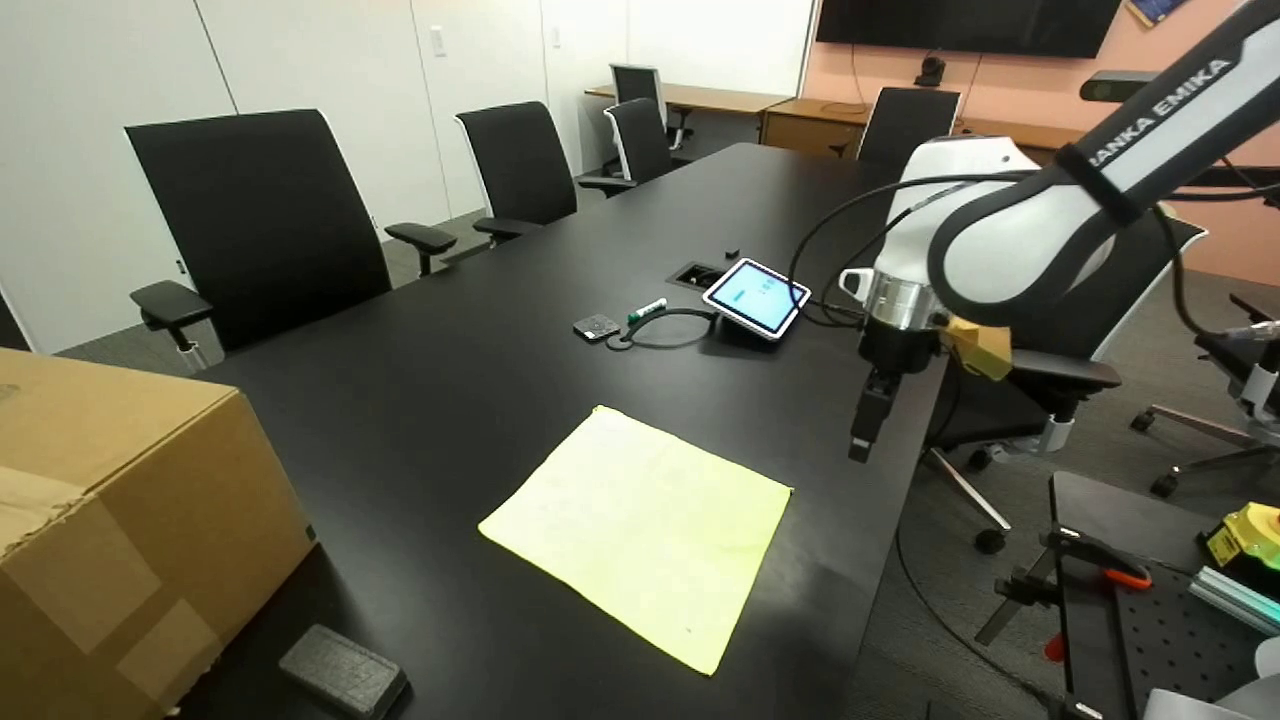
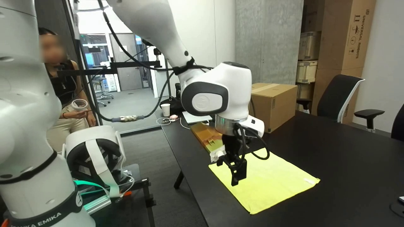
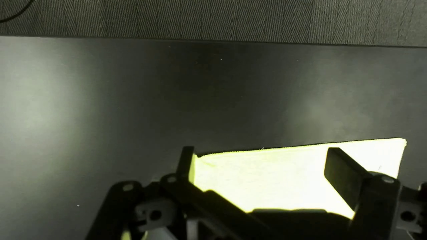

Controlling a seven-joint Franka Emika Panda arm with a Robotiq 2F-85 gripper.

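Note:
A yellow cloth lies flat and unfolded on the black table. In exterior view 1 my gripper hangs above the table's right side, clear of the cloth. The wrist view shows the gripper open, its two fingers wide apart, with part of the cloth seen beyond them. Nothing is held between the fingers. From exterior view 2, the gripper appears in front of the cloth, pointing down.
A cardboard box and a dark grey block stand at the near left. Farther back are a tablet, a green marker and a small dark item. Bare table surrounds the cloth.

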